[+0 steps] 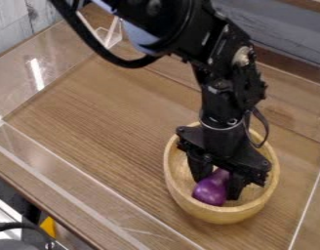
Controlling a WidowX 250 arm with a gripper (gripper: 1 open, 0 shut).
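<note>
A purple object [210, 190] lies in a tan bowl [189, 203] on the wooden table, low on the right of the camera view. My black gripper [221, 170] reaches down into the bowl from above, its fingers around the purple object, shut on it. Part of the object is hidden behind the fingers.
The wooden table [98, 127] is bare to the left of the bowl. A clear edge strip runs along the left and near side. A cable crosses the lower left corner.
</note>
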